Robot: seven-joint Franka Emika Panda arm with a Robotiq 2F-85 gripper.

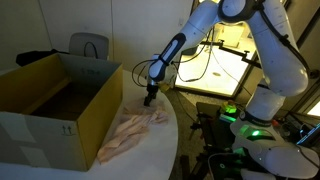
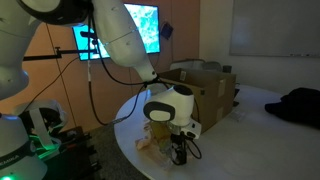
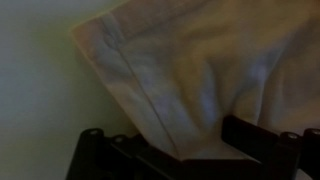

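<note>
A pale pinkish cloth (image 1: 125,134) lies crumpled on the white table, to the right of the cardboard box. My gripper (image 1: 151,100) is low over the cloth's far end. The wrist view is dark, but there the cloth (image 3: 180,70) fills most of the picture, with a folded edge and corner toward the left. Dark fingers (image 3: 262,142) stand apart at the bottom of that view, with cloth showing between them. Whether they touch it cannot be made out. In the second exterior view the gripper (image 2: 180,153) reaches down beside the cloth (image 2: 153,157).
A large open cardboard box (image 1: 58,105) takes up the left of the table. The tabletop (image 1: 165,140) is bare along its right side. Behind it stands a dark chair (image 1: 89,45). A black cable hangs in loops by the arm.
</note>
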